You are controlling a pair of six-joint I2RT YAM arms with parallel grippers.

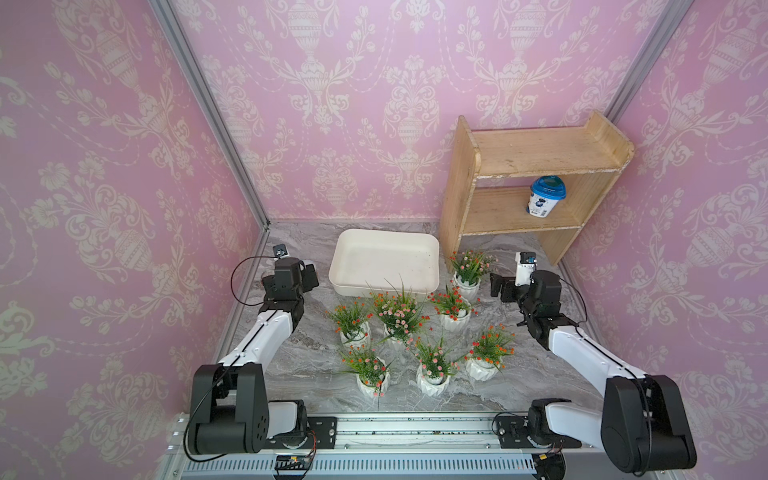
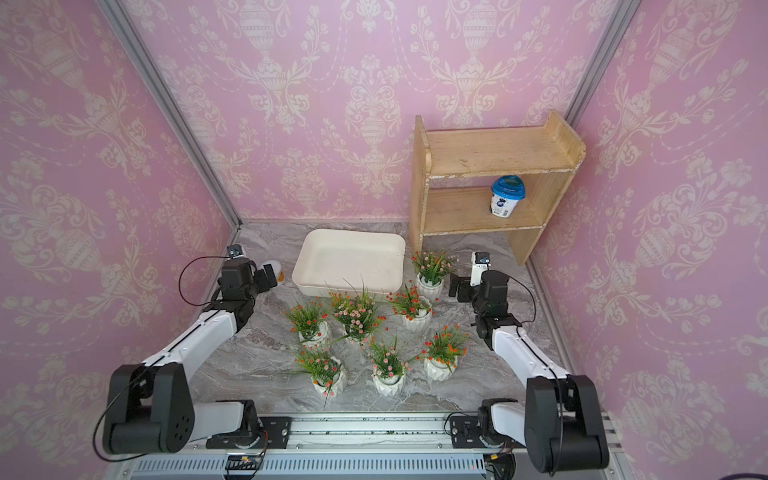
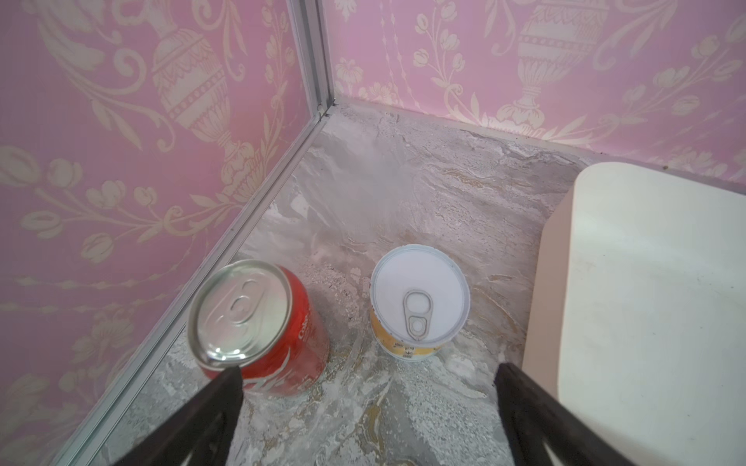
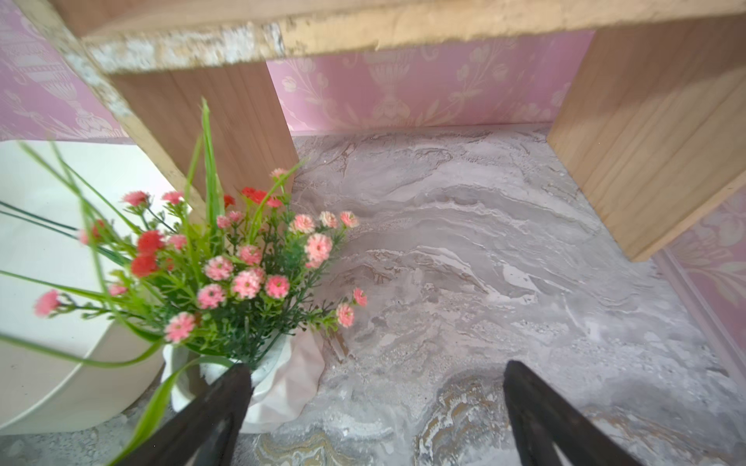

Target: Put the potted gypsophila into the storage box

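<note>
The storage box (image 1: pixel 384 257), white and empty, lies at the back middle of the table. Several potted gypsophila in white pots stand in front of it and to its right, among them a pink-flowered one (image 1: pixel 397 315) and an orange-flowered one (image 1: pixel 488 350). My left gripper is open left of the box, with nothing between its fingers. My right gripper is also open and empty. The pink-and-red potted plant (image 4: pixel 256 310) near the shelf sits by its left finger in the right wrist view, the pot partly hidden behind that finger.
A red can (image 3: pixel 264 326) and a white-lidded tin (image 3: pixel 419 299) stand between the left wall and the box. At the back right is a wooden shelf (image 1: pixel 520 164) holding a blue-lidded cup (image 1: pixel 546 196). Bare table (image 4: pixel 466 272) lies under the shelf.
</note>
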